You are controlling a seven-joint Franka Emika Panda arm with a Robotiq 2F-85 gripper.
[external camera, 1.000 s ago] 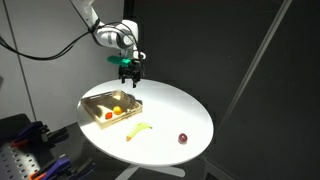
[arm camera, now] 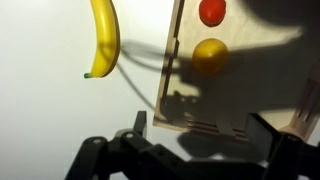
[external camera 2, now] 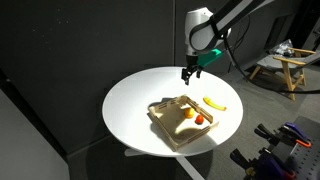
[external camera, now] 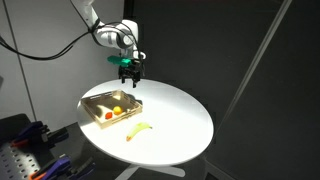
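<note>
My gripper (external camera: 130, 80) hangs above the back of the white round table, pointing down. In the wrist view the gripper is open, its two dark fingers wide apart and nothing held between them. Below it lies a shallow wooden tray (arm camera: 168, 70). An orange-yellow round fruit (arm camera: 210, 56) and a smaller red one (arm camera: 211, 12) rest inside the tray. A yellow banana (external camera: 138, 130) lies on the tabletop outside the tray; it also shows in the second exterior view as the banana (external camera 2: 214, 104).
Most of the white tabletop (external camera 2: 130, 105) away from the tray and banana is bare. A wooden chair (external camera 2: 288, 68) stands off to the right in the second exterior view. Cables hang from the arm.
A dark red round thing was on the table's right side one second ago, and is no longer there now. Now it is out of sight. The arm appears still.
</note>
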